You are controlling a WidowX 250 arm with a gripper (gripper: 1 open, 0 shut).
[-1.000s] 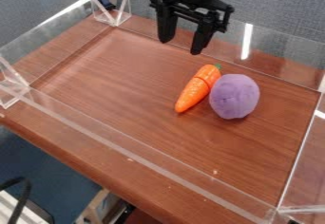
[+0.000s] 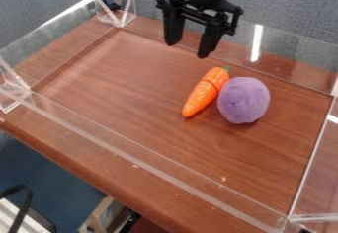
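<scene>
My black gripper (image 2: 191, 38) hangs above the back of the wooden surface, fingers spread open with nothing between them. Below it lie an orange toy carrot (image 2: 204, 94), pointing toward the front left, and a round purple plush object (image 2: 243, 100) just to the carrot's right.
Clear plastic walls (image 2: 145, 167) border the wooden tray floor (image 2: 99, 99) on all sides in view. The left and front of the floor are bare. A grey wall stands behind, and dark items sit below at the lower left.
</scene>
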